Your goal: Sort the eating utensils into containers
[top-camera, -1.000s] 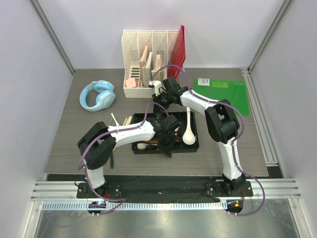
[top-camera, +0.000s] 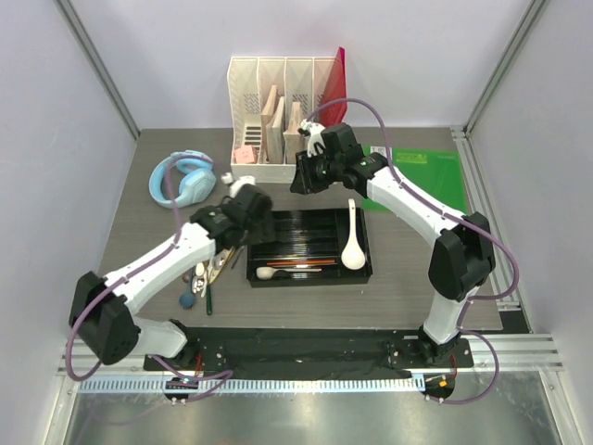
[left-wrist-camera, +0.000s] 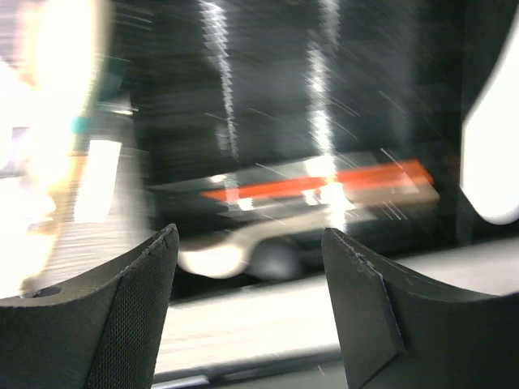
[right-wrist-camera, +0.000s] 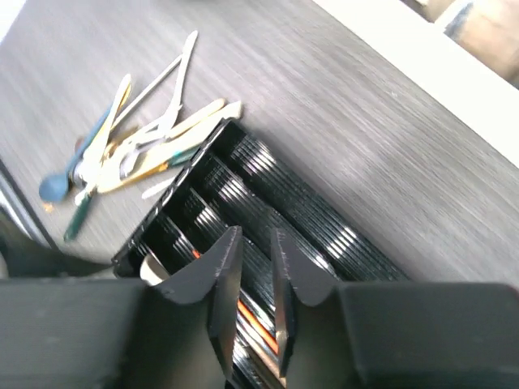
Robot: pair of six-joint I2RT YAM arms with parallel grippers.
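A black compartment tray (top-camera: 301, 232) sits mid-table. It holds a large white spoon (top-camera: 353, 246) in its right compartment, and orange sticks (top-camera: 296, 259) and a small pale spoon (top-camera: 267, 273) towards the front. Left of it lies a heap of mixed utensils (right-wrist-camera: 154, 150), among them a blue spoon (right-wrist-camera: 54, 187). My left gripper, blurred in the top view, hangs over the tray's left side, fingers apart and nothing between them. Above the tray's far edge, my right gripper is slightly open, its narrow gap empty.
A white file rack (top-camera: 262, 173) stands behind the tray. Blue headphones (top-camera: 193, 185) lie at the back left, and a green sheet (top-camera: 426, 176) at the back right. Bare table (top-camera: 417, 278) stretches to the right of the tray.
My left gripper has swung left and back, from the tray's front middle to its left side. My right gripper has shifted slightly right, and its arm has moved outward.
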